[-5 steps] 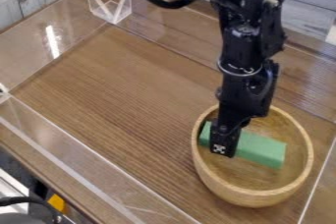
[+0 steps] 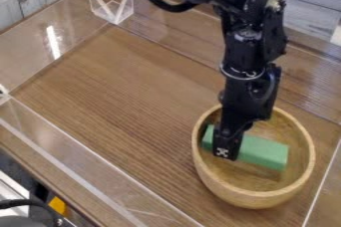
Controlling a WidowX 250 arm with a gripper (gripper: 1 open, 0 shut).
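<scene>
A round tan bowl (image 2: 253, 188) sits at the lower right of the wooden surface, with a green block (image 2: 264, 152) lying inside it. My black gripper (image 2: 221, 141) reaches down from above into the left part of the bowl, its fingertips at the block's left end. It appears shut on the block, though the gripper hides that end.
The wooden surface (image 2: 114, 102) is clear to the left of the bowl. A clear V-shaped plastic piece (image 2: 112, 7) stands at the back left. Clear and metal edging runs along the left, with cables beyond at the lower left.
The gripper, bowl and block have shifted very slightly left in the view; otherwise little differs.
</scene>
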